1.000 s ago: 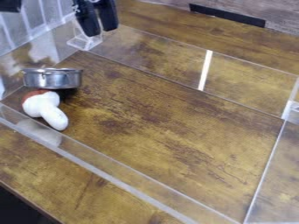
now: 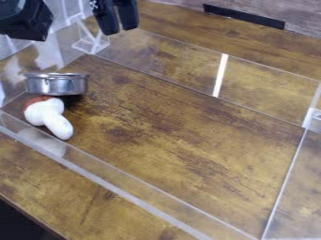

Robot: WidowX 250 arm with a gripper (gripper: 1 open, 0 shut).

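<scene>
My gripper [image 2: 115, 21] hangs at the top left of the camera view, open, with its dark fingers apart and nothing seen between them; part of it is cut off by the frame's edge. Below it, at the left, a steel pot [image 2: 56, 86] rests on the wooden floor of the enclosure. Just in front of the pot lies a white toy [image 2: 53, 121] with a red-orange part, which looks like a mushroom.
Clear plastic walls [image 2: 269, 82] bound the wooden area [image 2: 189, 141] at the back, front, left and right. The middle and right of that area are bare. A dark strip [image 2: 245, 17] sits at the far back.
Since a second ago the gripper and arm have shifted slightly to the right at the top left. The pot and the toy have not moved.
</scene>
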